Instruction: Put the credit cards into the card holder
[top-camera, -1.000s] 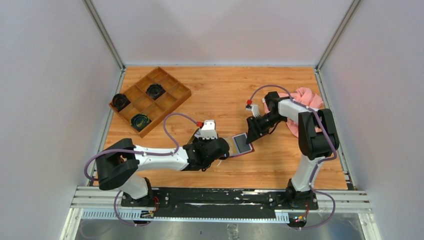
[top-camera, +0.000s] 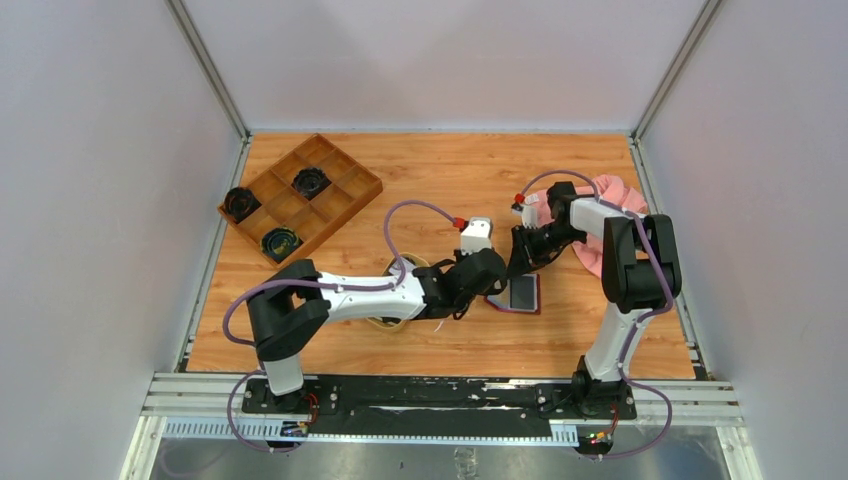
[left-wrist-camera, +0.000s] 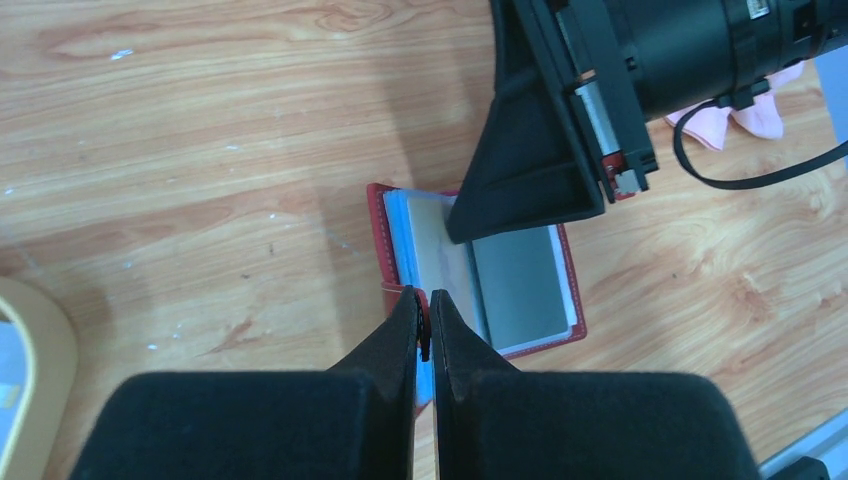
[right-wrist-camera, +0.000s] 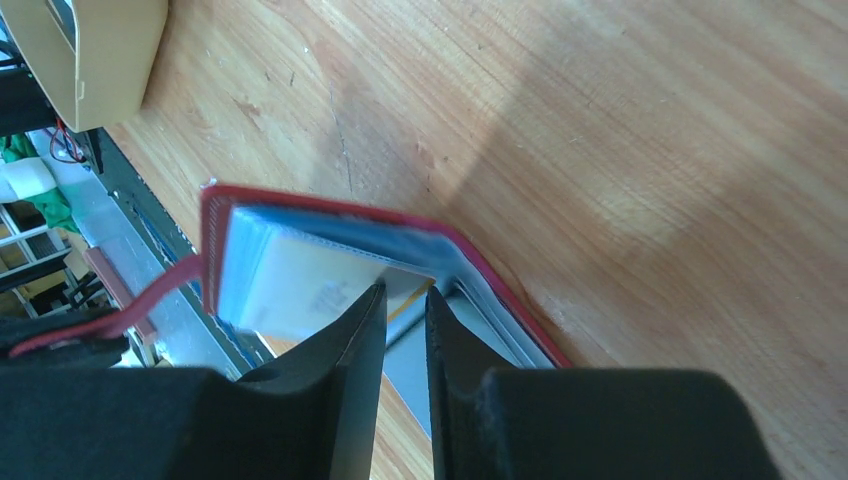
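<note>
The card holder lies spread open, with a dark red cover, clear bluish sleeves, a pale gold card and a dark grey card. My left gripper is shut on its red strap. Over the sleeves is my right gripper, its fingers a narrow gap apart at the fold beside the pale sleeve. Whether they touch the sleeve I cannot tell. In the right wrist view the pale sleeve is tilted up and blurred. Loose cards are mostly out of sight in the beige bin.
A brown divided tray with several dark coils stands at the back left. Pink cloth lies behind the right arm. The table is clear at the back middle, and also in front of the holder.
My left gripper has moved right, drawing the holder along by its strap.
</note>
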